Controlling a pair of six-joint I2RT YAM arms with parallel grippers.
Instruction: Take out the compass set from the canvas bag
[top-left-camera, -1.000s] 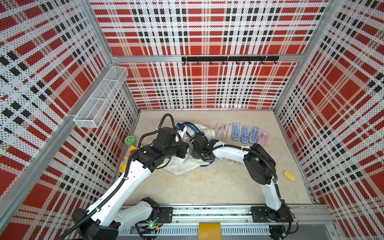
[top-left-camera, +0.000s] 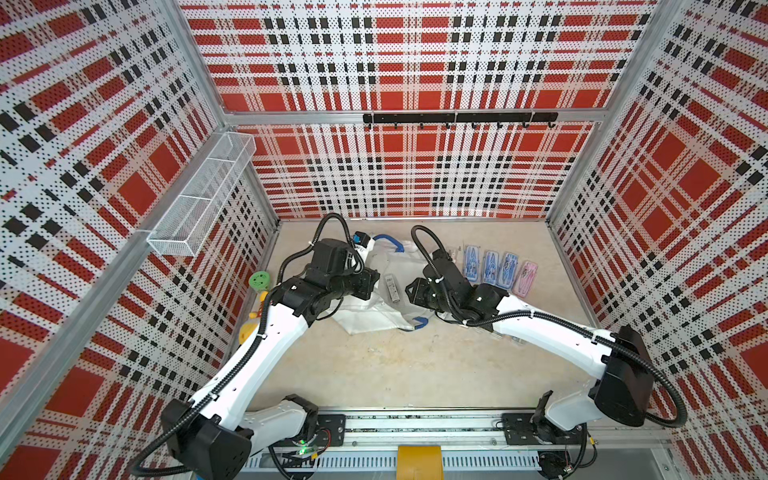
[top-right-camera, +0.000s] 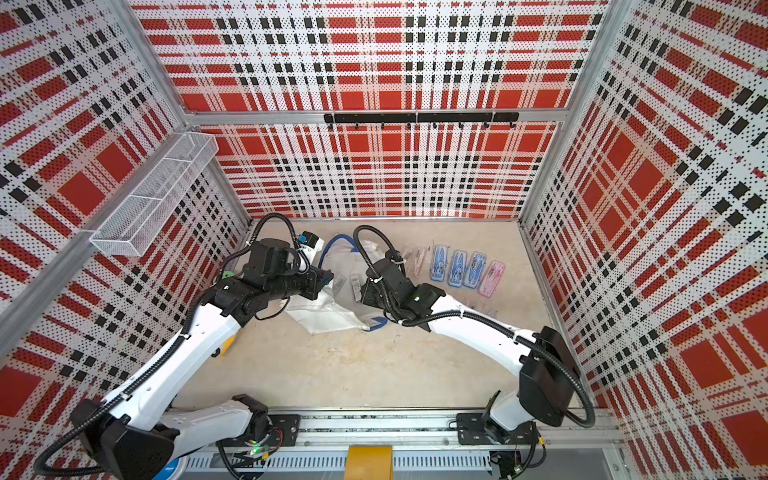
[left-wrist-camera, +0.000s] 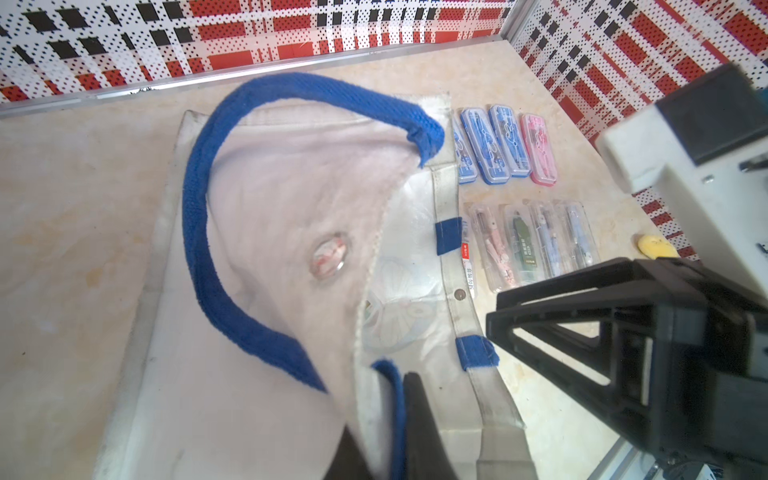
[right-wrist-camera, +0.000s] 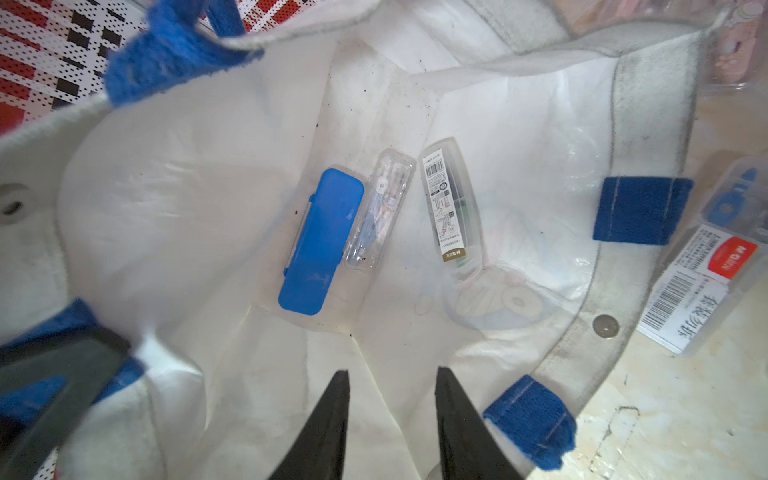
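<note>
The white canvas bag (left-wrist-camera: 160, 384) with blue handles is held open. My left gripper is shut on its rim at the bottom of the left wrist view. Inside the bag, in the right wrist view, lie a blue case (right-wrist-camera: 320, 240), a clear slim case (right-wrist-camera: 380, 208) and a labelled clear case (right-wrist-camera: 449, 208); which is the compass set I cannot tell for sure. My right gripper is over the bag's mouth, below these cases in that view; its fingertips show a gap, and whether anything is between them is unclear.
Blue and pink cases (top-left-camera: 489, 268) and clear pen packs (left-wrist-camera: 524, 240) lie right of the bag. A yellow object (left-wrist-camera: 656, 246) is farther right. A wire basket (top-left-camera: 200, 200) hangs on the left wall. The front of the table is clear.
My right arm has risen and drawn back to the right, uncovering more of the bag's middle. My left gripper has moved slightly up with the bag's rim.
</note>
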